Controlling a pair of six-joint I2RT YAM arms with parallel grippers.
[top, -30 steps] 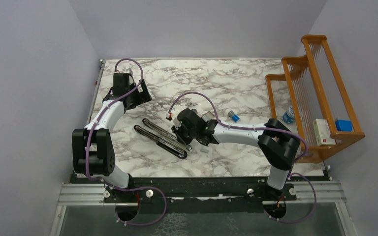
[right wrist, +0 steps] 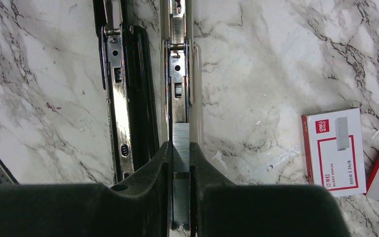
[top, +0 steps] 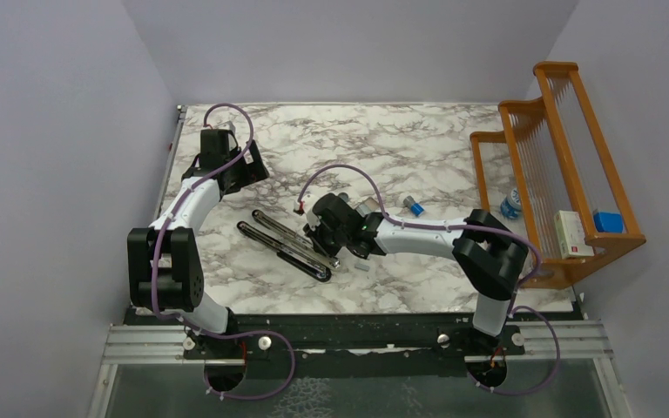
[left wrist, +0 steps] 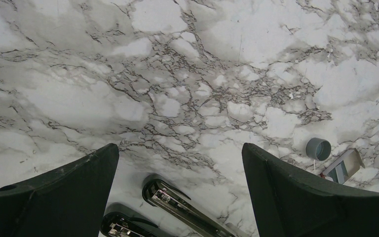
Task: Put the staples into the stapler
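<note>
Two opened staplers lie side by side, a pale one (right wrist: 196,74) and a black one (right wrist: 145,98), their metal channels exposed. In the right wrist view, a silver strip of staples (right wrist: 181,133) lies along the pale stapler's channel, with my right gripper shut on it, one finger at each side. Past a narrow dark gap, a second silver staple strip (right wrist: 181,200) sits lower in the same channel. My fingers partly cover the channel's lower end. At the table's far left, my left gripper (top: 257,164) stands open over bare marble, away from both staplers.
A white-and-red staple box (right wrist: 334,153) and an opened grey box (left wrist: 344,166) are to the right, near a grey cylinder (left wrist: 318,148) and a blue cup (top: 413,206). A wooden rack (top: 514,131) stands at the right edge. The back of the table is clear.
Across the top views almost nothing differs. The right arm shows only a very slight shift, and the left arm and both staplers stay in place.
</note>
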